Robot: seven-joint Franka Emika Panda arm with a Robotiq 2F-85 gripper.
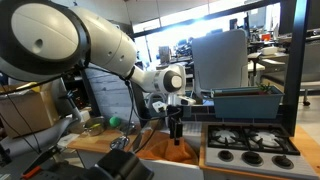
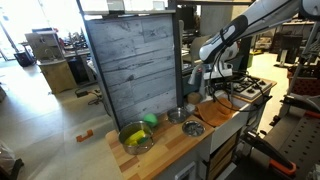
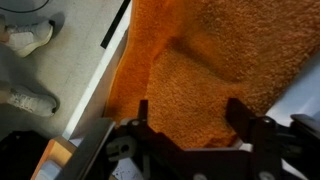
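Observation:
An orange cloth [image 1: 168, 148] lies crumpled on the counter left of the stove in the first exterior view. It fills much of the wrist view, where the cloth [image 3: 195, 90] reaches to the fingertips. My gripper [image 1: 172, 132] points down just over it. In the wrist view the gripper is part open, a dark finger [image 3: 240, 115] standing on the right against the cloth. Whether any fold sits between the fingers is hard to tell. From the second exterior view, the cloth [image 2: 212, 114] spreads over the counter below the arm.
A gas stove [image 1: 250, 147] stands right of the cloth, with a blue bin [image 1: 247, 104] behind it. Pots [image 2: 138, 138] and a strainer [image 2: 194, 128] occupy the counter's other end. A grey panel [image 2: 154, 70] rises behind the counter.

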